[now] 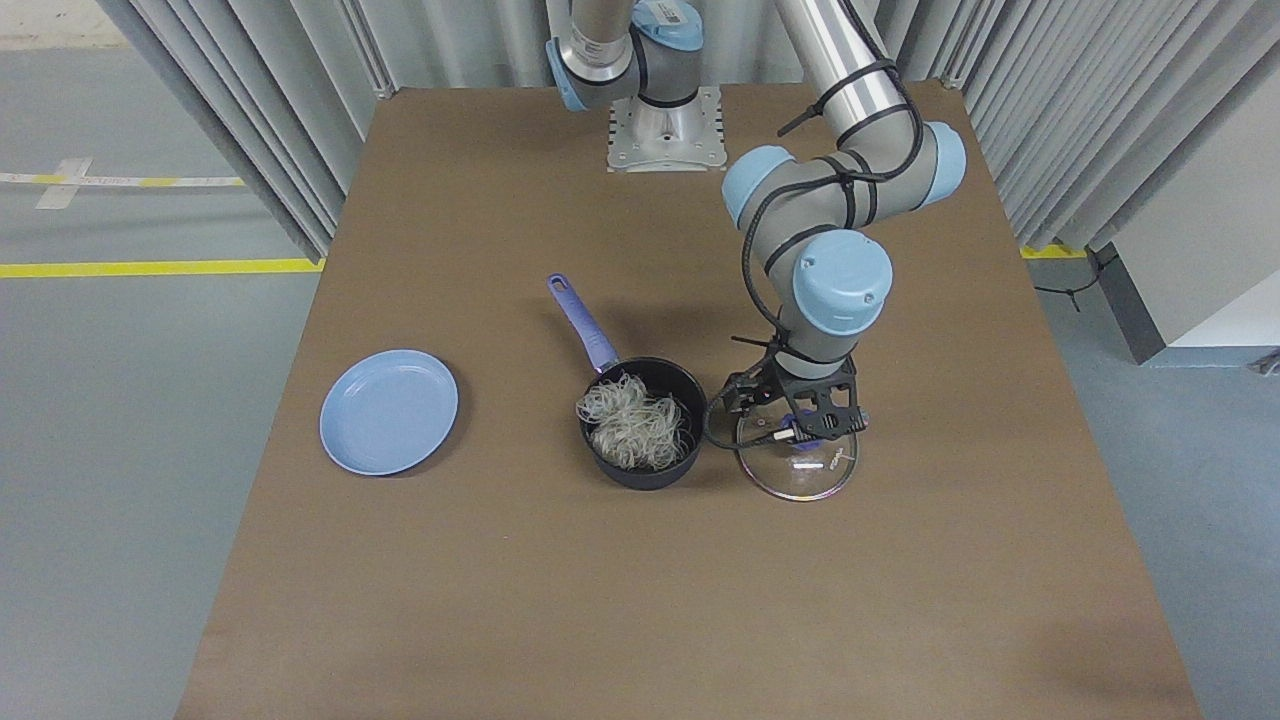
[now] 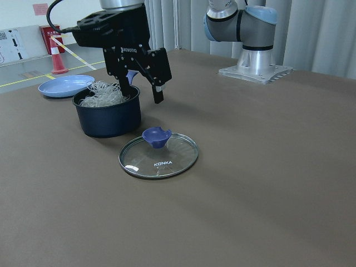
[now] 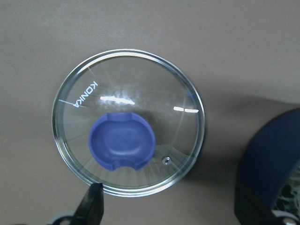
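Note:
A glass lid [image 3: 131, 173] with a blue knob [image 3: 122, 140] lies on the brown table beside a dark pot [image 1: 642, 468] holding white noodles [image 1: 630, 426], its blue handle [image 1: 579, 318] pointing back. My gripper [image 2: 139, 80] hangs above the lid, near the pot, fingers pointing down and apart, nothing between them. In the wrist view the two fingertips show at the bottom, widely spaced, with the lid ahead of them, a little left of centre. In the front view the gripper partly hides the lid.
A blue plate [image 1: 387, 410] lies left of the pot. The robot's silver metal base [image 1: 666, 144] is at the back. The front and right of the table [image 1: 960, 552] are clear.

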